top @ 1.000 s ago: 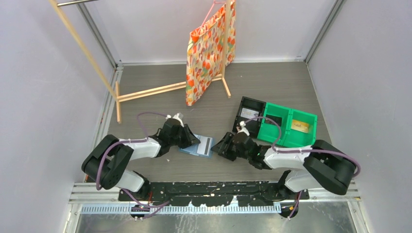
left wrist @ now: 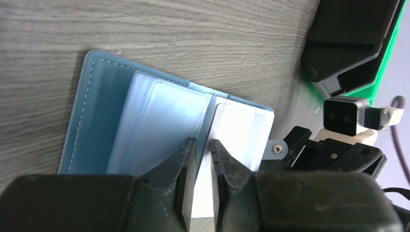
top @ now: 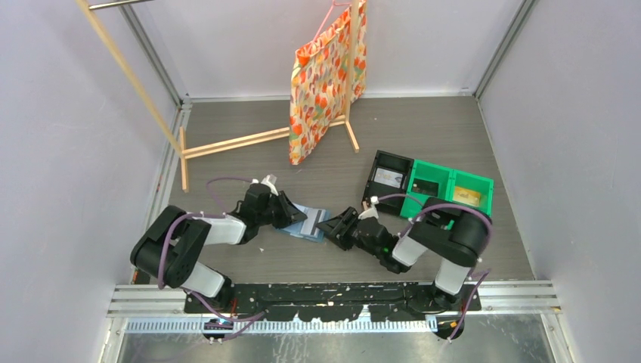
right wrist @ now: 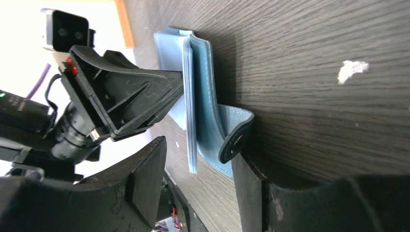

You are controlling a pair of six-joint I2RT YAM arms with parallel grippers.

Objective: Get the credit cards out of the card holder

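The light-blue card holder lies open on the table between both grippers. A white sleeve or card shows on its right half in the left wrist view; which cards sit inside is hard to tell. My left gripper is part open, its fingertips on either side of a raised edge of the holder. From the right, my open right gripper reaches around the holder's near end. Thin upright leaves and a curled tab with a dark snap stand between its fingers, the tab close to one fingertip.
To the right stands a black bin with a card in it, joined to green bins, one holding a yellow card. A wooden rack with a patterned cloth is behind. Table between holder and rack is clear.
My right gripper has moved left, up to the card holder's right end, and its arm has folded inward. The left gripper and the holder have shifted slightly left.
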